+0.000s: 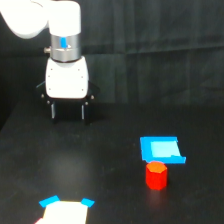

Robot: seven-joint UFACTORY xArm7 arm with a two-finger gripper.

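Note:
Over the dark table's far left side hangs my white arm's gripper [68, 112], its two dark fingers apart and nothing visible between them. On the right half of the table stands a small red block [156, 177] with a lighter, many-sided top. Just behind it lies a pale square patch [164, 149] edged with blue. The block seems to overlap the patch's near edge in this view; whether they touch I cannot tell. My gripper is well away from both, to the left and farther back.
At the bottom left, a white piece [64, 213] with blue corners is cut off by the frame edge. A dark curtain [150, 50] closes off the back. The middle of the black table [95, 150] is clear.

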